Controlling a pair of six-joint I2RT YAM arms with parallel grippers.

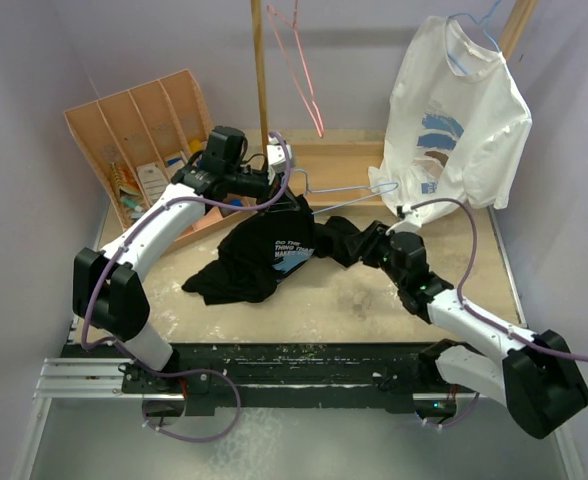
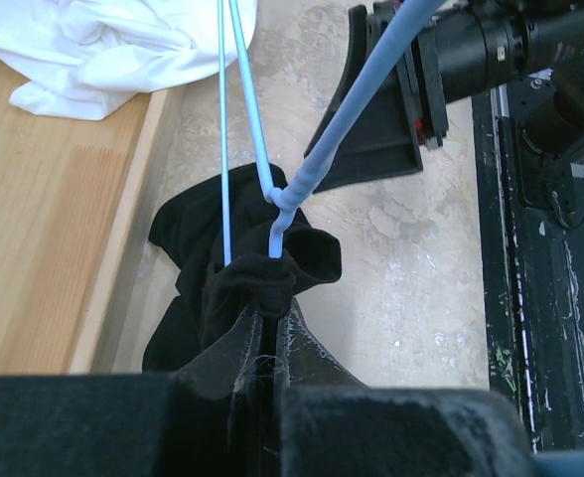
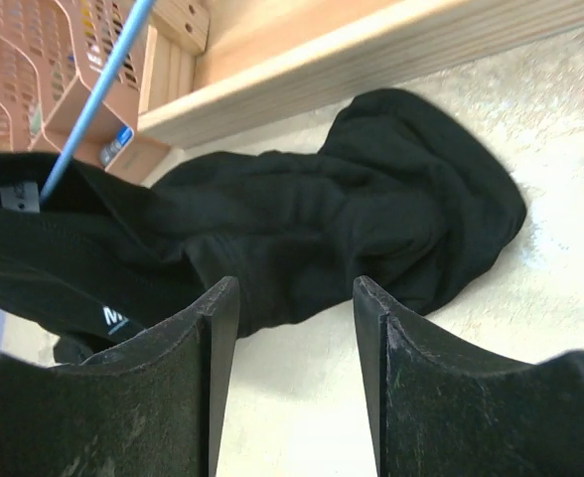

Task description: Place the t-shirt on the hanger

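Note:
A black t-shirt (image 1: pixel 259 255) with printed text lies crumpled on the table, its upper part lifted in my left gripper (image 1: pixel 286 203), which is shut on it around one end of a blue hanger (image 1: pixel 349 200). In the left wrist view the hanger (image 2: pixel 256 119) runs out of the gathered black cloth (image 2: pixel 242 288). My right gripper (image 1: pixel 364 243) is low at the shirt's right end, open with nothing between its fingers; in the right wrist view the loose cloth (image 3: pixel 421 219) lies just beyond its fingertips.
A white t-shirt (image 1: pixel 444 110) hangs at the back right, a pink hanger (image 1: pixel 304 80) at the back middle. A wooden compartment box (image 1: pixel 134 130) stands at the back left beside a wooden ledge (image 1: pixel 334 160). The table's front middle (image 1: pixel 334 310) is clear.

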